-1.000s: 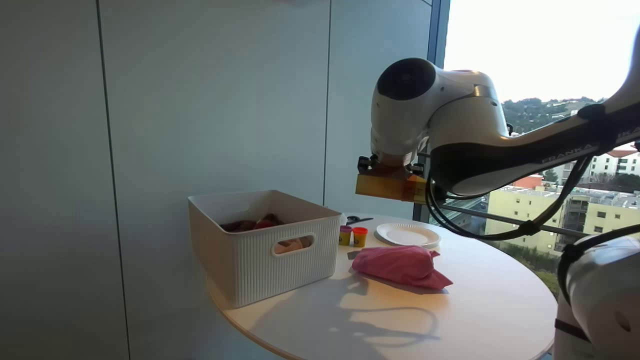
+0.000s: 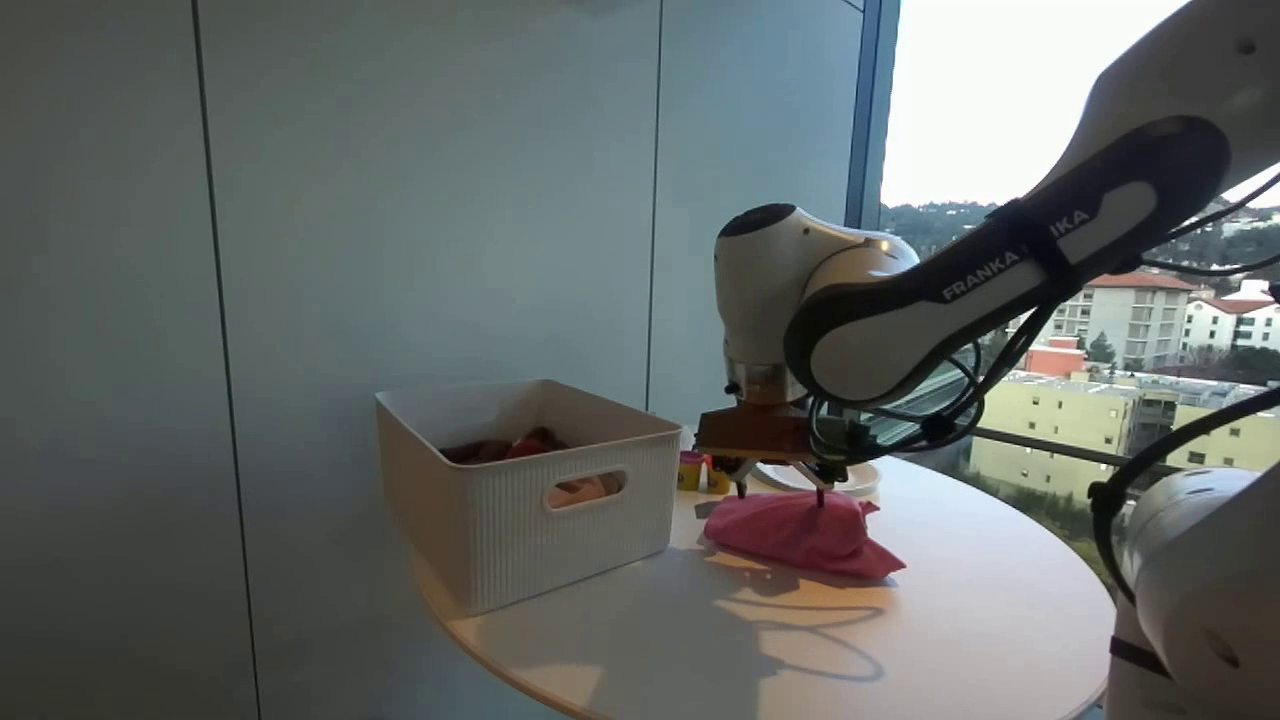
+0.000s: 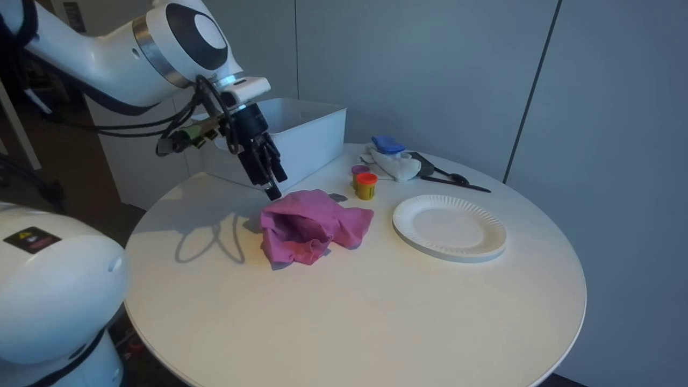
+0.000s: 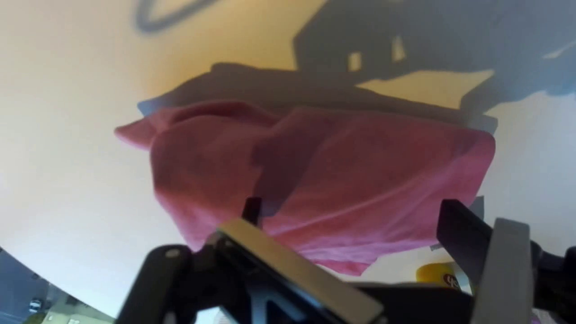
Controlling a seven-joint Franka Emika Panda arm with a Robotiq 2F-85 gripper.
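A crumpled pink cloth (image 2: pixel 798 530) lies on the round white table, bunched up with an open fold on one side, as exterior view 2 shows. Just above it, my gripper (image 2: pixel 781 494) points down with its fingers spread apart. In the wrist view the cloth (image 4: pixel 335 173) stretches across the middle, and the gripper has a wide gap between its fingers with no object held. Whether a fingertip touches the fabric I cannot tell.
A white bin (image 2: pixel 576 528) with some items inside stands beside the cloth. Two small tubs (image 3: pixel 365 185), a paper plate (image 3: pixel 450 226), black utensils (image 3: pixel 445 174) and a white cloth with a blue item (image 3: pixel 390 158) sit farther back. The table's front (image 3: pixel 387 316) is bare.
My arm has come down and the gripper is now low over the pink cloth, where before it hung well above the table. The cloth looks unmoved.
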